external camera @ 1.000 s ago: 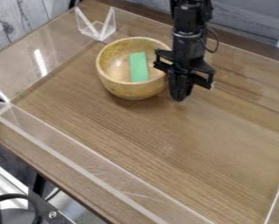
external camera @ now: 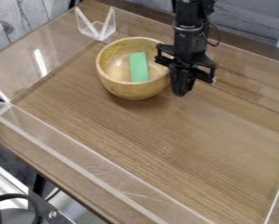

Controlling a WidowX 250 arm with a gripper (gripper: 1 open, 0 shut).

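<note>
My black gripper [external camera: 179, 77] reaches down from the top of the view to the right side of a round wooden bowl [external camera: 112, 80], low beside its rim. Its fingertips look close together, with nothing visible between them, though they are small and dark. A green block [external camera: 138, 66] lies inside the bowl.
A clear folded plastic piece [external camera: 94, 25] stands at the upper left of the wooden table. The front and right of the table are clear. A black cable or ring [external camera: 24, 197] shows at the lower left corner.
The gripper has shifted slightly back along the bowl's right side. The bowl and green block are nearly unchanged.
</note>
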